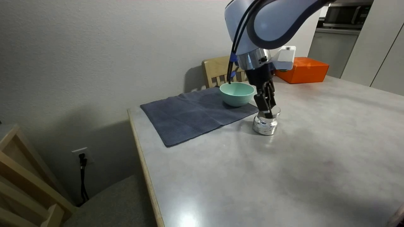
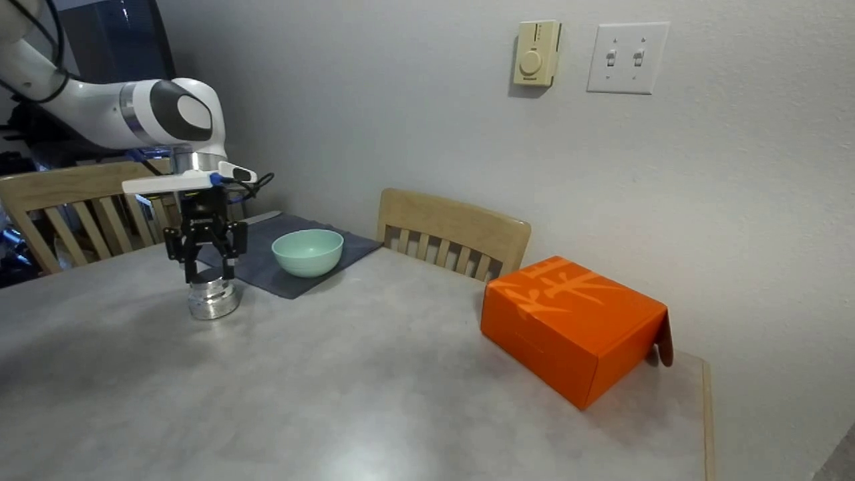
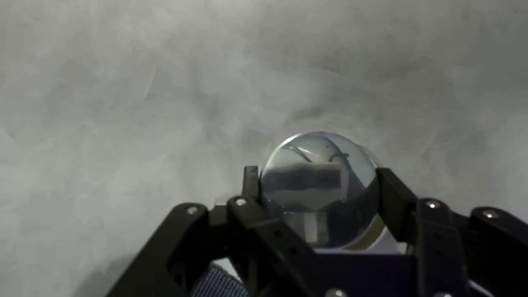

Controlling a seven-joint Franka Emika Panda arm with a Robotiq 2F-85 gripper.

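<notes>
A mirror-like silver lid (image 3: 309, 173) sits between the two black fingers of my gripper, which is shut on it. Directly below is a silver jar (image 1: 264, 127), upright on the table. From the wrist view, a yellowish strip of the jar's mouth (image 3: 372, 234) shows past the lid's lower right edge, so the lid looks off-centre over the opening. Whether it touches the rim all round cannot be told. In exterior view 2 the fingers point straight down over the jar (image 2: 213, 304), and the lid is mostly hidden by them.
A mint-green bowl (image 1: 237, 94) rests on a dark blue cloth (image 1: 189, 115), just behind the jar. An orange box (image 2: 569, 329) stands near the table's far end. Wooden chairs (image 2: 453, 228) line the wall side. Broad areas of the grey table (image 1: 303, 170) are clear.
</notes>
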